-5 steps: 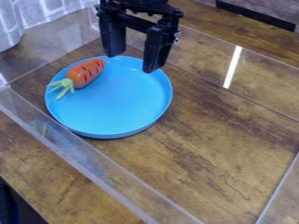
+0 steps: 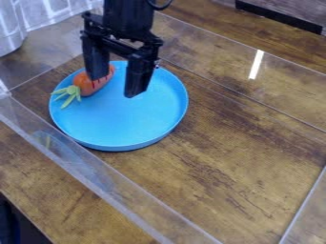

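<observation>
A black robot gripper (image 2: 114, 69) hangs over the left-back part of a blue plate (image 2: 121, 124), its two fingers pointing down and apart, open. An orange carrot toy (image 2: 91, 80) with pale green leaves lies on the plate's left side, just behind and between the fingers as seen from the camera. Whether the gripper touches the carrot cannot be told.
A wooden tabletop (image 2: 235, 152) surrounds the plate, with free room to the right and front. Clear plastic edges run along the left side and lower left.
The gripper has moved left and down, from over the back right of the plate toward the carrot. The carrot appears in the same place.
</observation>
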